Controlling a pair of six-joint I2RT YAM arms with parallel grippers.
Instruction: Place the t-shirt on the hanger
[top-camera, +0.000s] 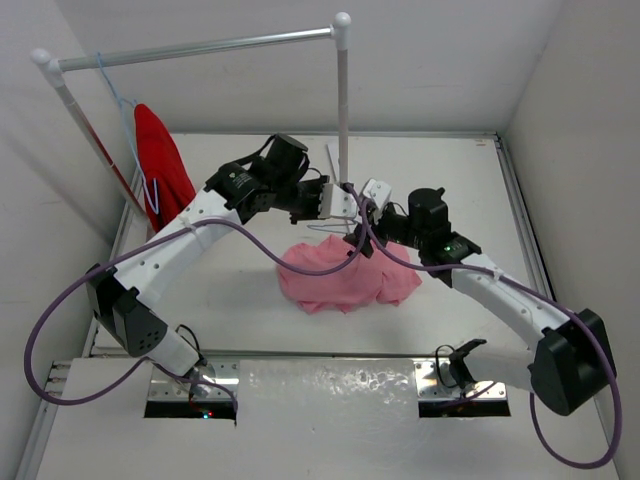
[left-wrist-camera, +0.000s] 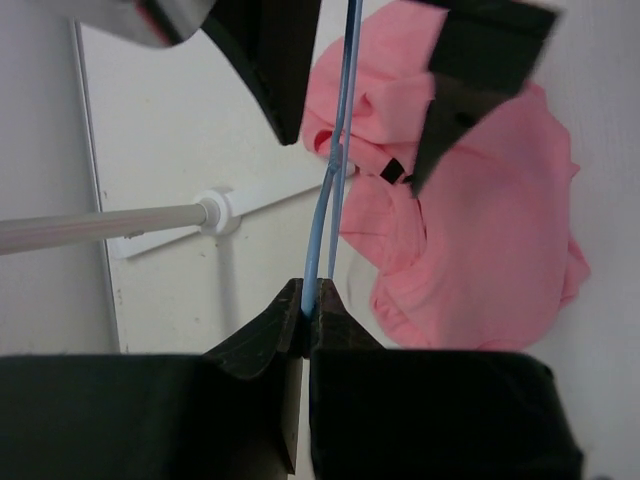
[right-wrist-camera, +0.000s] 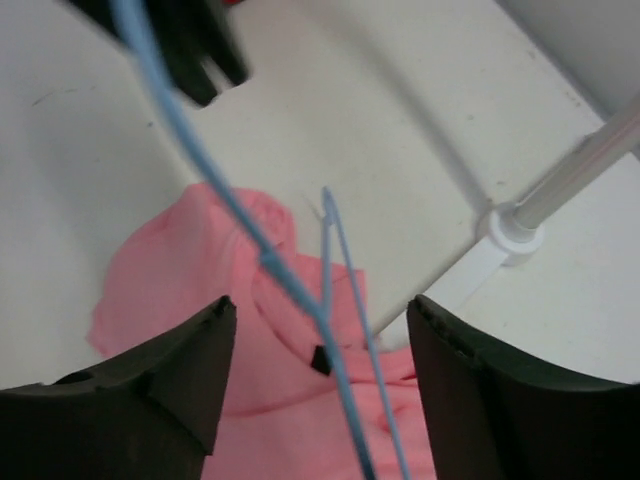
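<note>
The pink t-shirt (top-camera: 345, 280) lies crumpled on the table below both arms; in the left wrist view the shirt (left-wrist-camera: 490, 230) shows a small black patch. A thin light-blue hanger (left-wrist-camera: 322, 215) is pinched between the fingertips of my left gripper, above the shirt. My right gripper is close beside the left one, its fingers (right-wrist-camera: 185, 375) spread apart. The hanger's wires (right-wrist-camera: 335, 360) run between those fingers without a visible grip. From above, the arms hide most of the hanger.
A white-and-metal rack rail (top-camera: 200, 50) spans the back left, with its right post (top-camera: 343, 110) close behind the grippers. On its left hang a red garment (top-camera: 160, 165) and a blue hanger (top-camera: 128, 125). Bare table lies at right (top-camera: 480, 190).
</note>
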